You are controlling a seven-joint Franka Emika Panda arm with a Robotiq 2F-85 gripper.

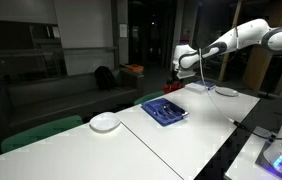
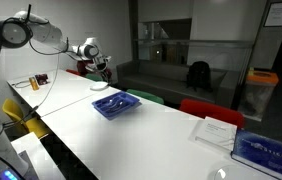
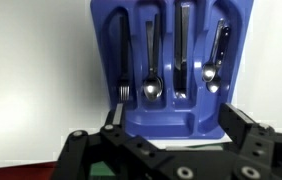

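A blue cutlery tray (image 1: 162,110) lies on the white table, seen from above in the wrist view. Its compartments hold a black-handled fork (image 3: 125,60), a spoon (image 3: 153,80), a knife (image 3: 180,55) and, at the right, small spoons (image 3: 216,55). My gripper hangs over the lower end of the tray, its two dark fingers wide apart. It is open, and nothing shows between them. In exterior view 1 the gripper is raised above and to the right of the tray.
A white plate (image 1: 105,122) lies left of the tray, and another plate (image 1: 226,92) lies at the far right. In exterior view 2, a white book (image 2: 214,135) and a blue book (image 2: 262,151) sit at the right. Chairs line the table's back edge. Much of the table is bare.
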